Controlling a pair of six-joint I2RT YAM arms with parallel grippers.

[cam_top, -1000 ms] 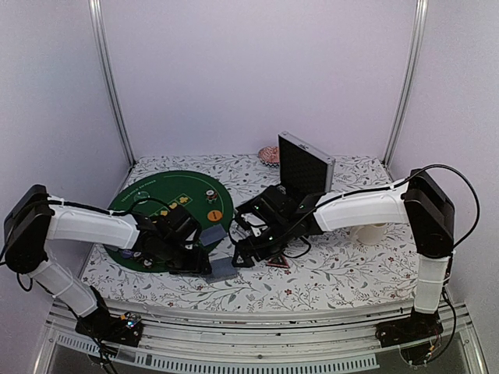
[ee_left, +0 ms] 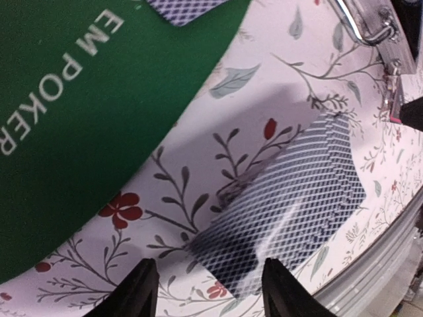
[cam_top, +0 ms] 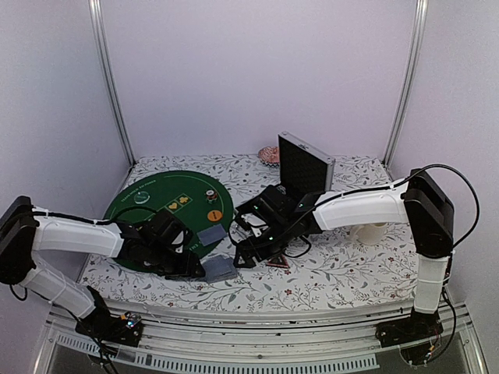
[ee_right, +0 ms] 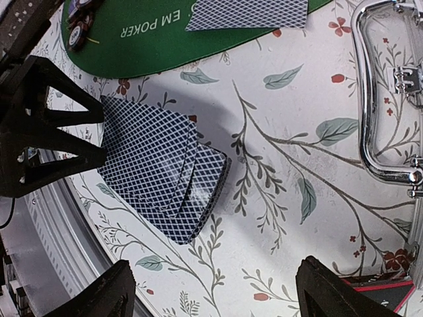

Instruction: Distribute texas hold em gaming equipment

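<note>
A loose stack of dark checked-back cards [cam_top: 220, 268] lies on the floral surface just off the green poker mat [cam_top: 164, 187]; in the right wrist view the cards [ee_right: 149, 155] are fanned slightly. My left gripper is open at the near end of the cards, nothing visible between its fingertips; in the right wrist view it reaches over their left edge. My right gripper stands open just right of and above the cards, with nothing between its fingers. More patterned cards [ee_right: 244, 13] lie on the mat's edge.
An open metal case [cam_top: 306, 167] stands behind my right arm, its metal frame [ee_right: 367, 99] close to the right gripper. A bowl [cam_top: 269, 153] is at the back, a white container [cam_top: 368, 232] at the right. A red-edged box [ee_right: 370, 294] lies near the right gripper.
My left arm has shifted slightly left and forward, away from the middle of the cards. The right arm has stayed where it was.
</note>
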